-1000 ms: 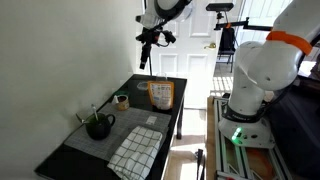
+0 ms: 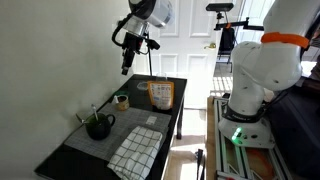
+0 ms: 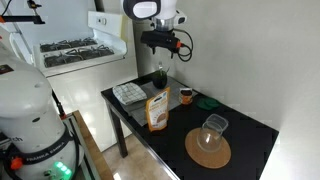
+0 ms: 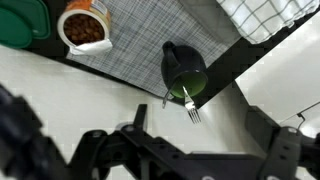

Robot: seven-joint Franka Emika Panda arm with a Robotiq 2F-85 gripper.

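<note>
My gripper (image 2: 121,55) is high above the table near the wall, open and empty. Its dark fingers frame the bottom of the wrist view. Ahead of the gripper in that view is a black mug (image 4: 172,57) with a green inside, holding a fork (image 4: 191,107) and another thin utensil. The mug (image 2: 98,128) stands upright on a grey mat (image 2: 125,123). A cup (image 4: 86,25) of brown bits stands at the wrist view's upper left. A white checked towel (image 2: 134,151) lies at the table's near end.
An orange-and-white bag (image 3: 158,108) stands at the table's edge. Farther along are a clear container (image 3: 213,130) on a round brown board (image 3: 205,150) and a dark green object (image 3: 208,103). The black tabletop (image 3: 250,145) has bare room beyond the board.
My gripper has swung left along the wall in exterior view 1, from above the bag toward the cup and mug. The table objects have stayed put.
</note>
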